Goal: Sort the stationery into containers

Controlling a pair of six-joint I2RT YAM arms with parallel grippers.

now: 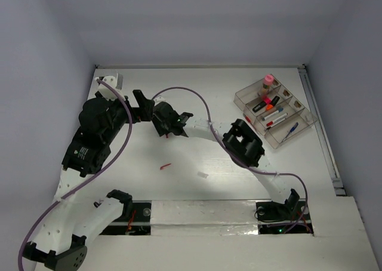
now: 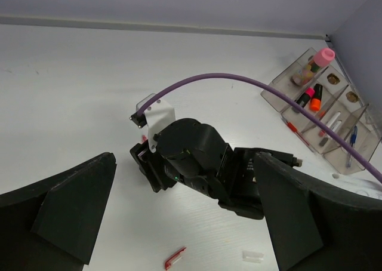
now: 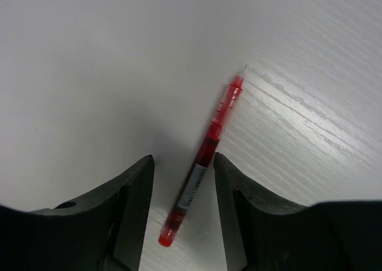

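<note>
A red pen (image 3: 206, 151) with a pale tip lies on the table between the parted fingers of my right gripper, not gripped; from above, the arm hides most of it. My left gripper (image 1: 142, 105) is held high at the left, open and empty. Another short red item (image 1: 165, 166) lies alone on the table nearer the front. The clear divided container (image 1: 276, 144) at the right holds a pink-capped jar (image 1: 266, 83), dark markers with pink and orange caps (image 1: 273, 102), white markers (image 1: 273, 114) and a blue pen (image 1: 291, 129).
A small clear piece (image 1: 203, 174) lies on the table right of the short red item. Another red item (image 2: 292, 126) lies along the container's near side. The back middle of the table is clear.
</note>
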